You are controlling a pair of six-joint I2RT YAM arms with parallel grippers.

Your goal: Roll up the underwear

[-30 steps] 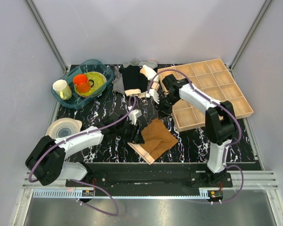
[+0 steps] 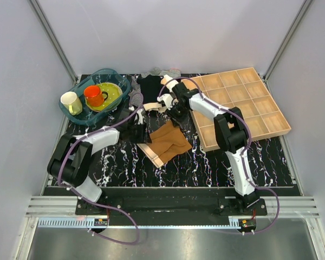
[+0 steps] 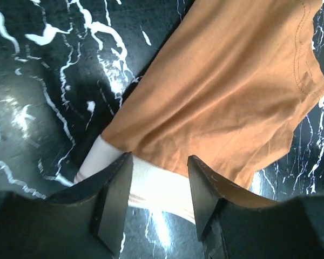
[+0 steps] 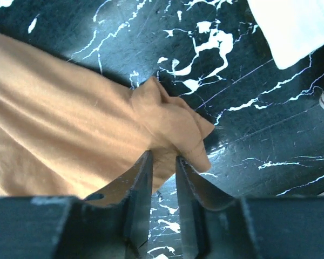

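Observation:
The underwear (image 2: 169,142) is brown with a white waistband (image 2: 150,155). It lies creased at a slant on the dark marbled table. At the waistband's upper end, my left gripper stands part open, its fingertips apart with brown and white cloth between and below them. My right gripper has a narrow gap between its fingers at the far corner of the cloth. That bunched brown corner (image 4: 170,124) shows just beyond the fingertips. Whether either gripper's pads touch cloth cannot be told.
Folded dark and striped clothes (image 2: 150,89) lie behind. A teal basket (image 2: 82,116) with cups and a yellow plate stands at the back left. The wooden compartment tray (image 2: 210,142) takes up the right, close to my right arm. Bare table shows at the front right.
My left arm now shows where the pale dishes were seen earlier at the left.

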